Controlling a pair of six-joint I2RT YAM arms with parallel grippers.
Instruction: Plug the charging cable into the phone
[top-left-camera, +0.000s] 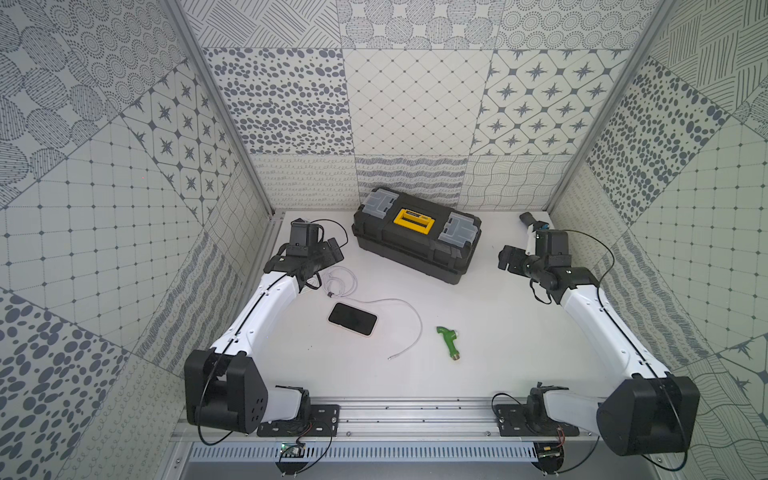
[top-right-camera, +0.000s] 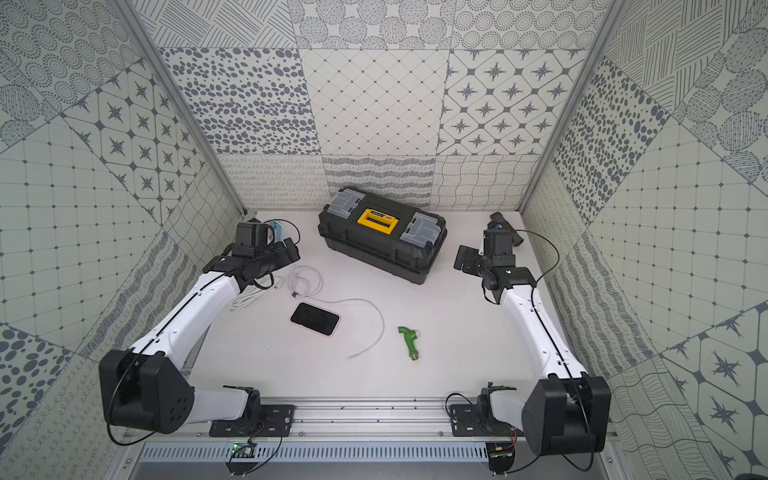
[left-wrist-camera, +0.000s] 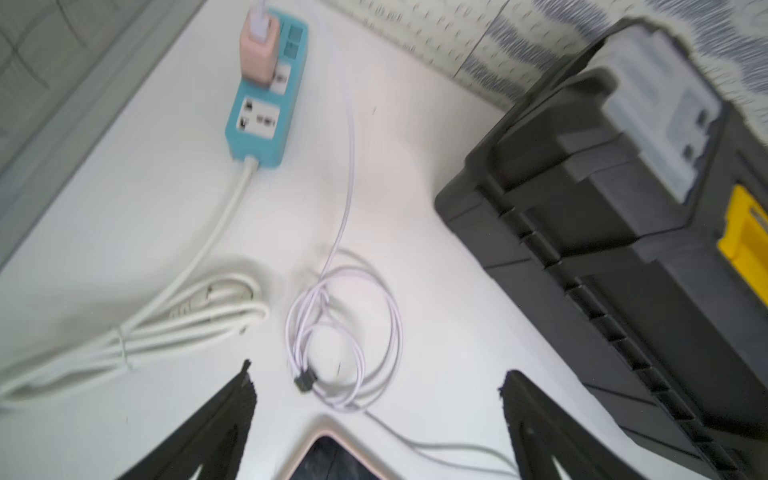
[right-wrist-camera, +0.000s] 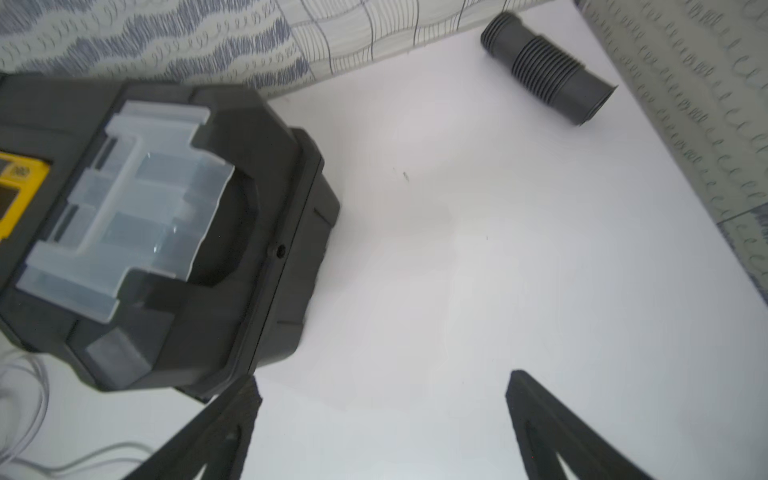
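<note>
The phone (top-left-camera: 353, 318) lies screen up on the white table, left of centre, its corner also showing low in the left wrist view. A white charging cable (top-left-camera: 417, 312) curves around its right side, and the free plug (top-left-camera: 391, 357) rests on the table in front of it, apart from the phone. The cable's coil (left-wrist-camera: 344, 336) lies behind the phone, with a lead running to a pink charger (left-wrist-camera: 260, 49). Above the table near the coil, my left gripper is open and empty. My right gripper hangs open over bare table at the right.
A large black toolbox (top-left-camera: 416, 232) with a yellow handle stands at the back centre. A green nozzle (top-left-camera: 449, 342) lies right of the cable. At the back left is a blue power strip (left-wrist-camera: 268, 104) with a bundled cord (left-wrist-camera: 192, 312); a black ribbed tube (right-wrist-camera: 548, 68) is back right.
</note>
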